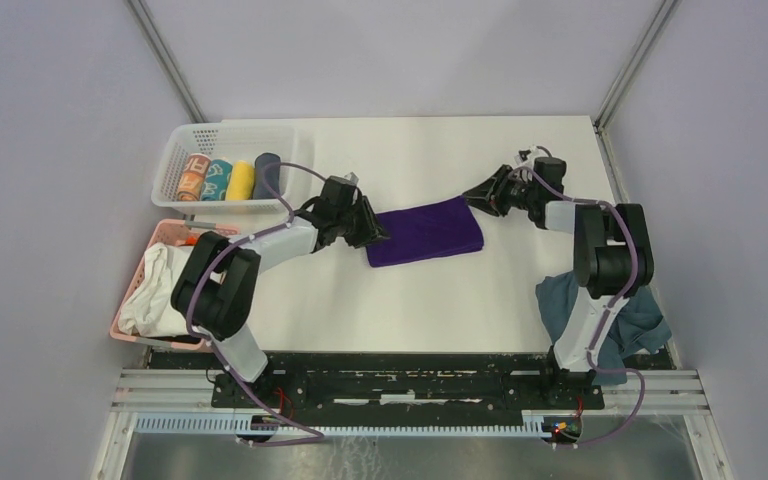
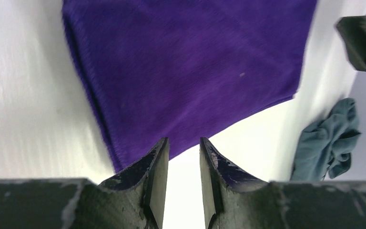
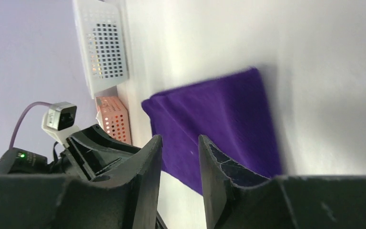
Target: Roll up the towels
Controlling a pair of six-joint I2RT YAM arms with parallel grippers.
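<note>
A purple towel (image 1: 425,232), folded into a flat strip, lies across the middle of the white table. Over its left end is my left gripper (image 1: 376,238). In the left wrist view the fingers (image 2: 159,167) stand a little apart, with the towel's near edge beyond them and nothing gripped. At the towel's far right corner, my right gripper (image 1: 470,197) is also slightly open. The right wrist view shows the towel (image 3: 219,117) beyond its separated fingers (image 3: 147,167), with no cloth pinched between them.
A white basket (image 1: 175,165) at the back left holds several rolled towels. In front of it, a pink basket (image 1: 130,290) contains white cloth (image 1: 158,292). Blue-grey towels (image 1: 635,325) lie bunched at the front right. Bare table surrounds the purple towel at front and back.
</note>
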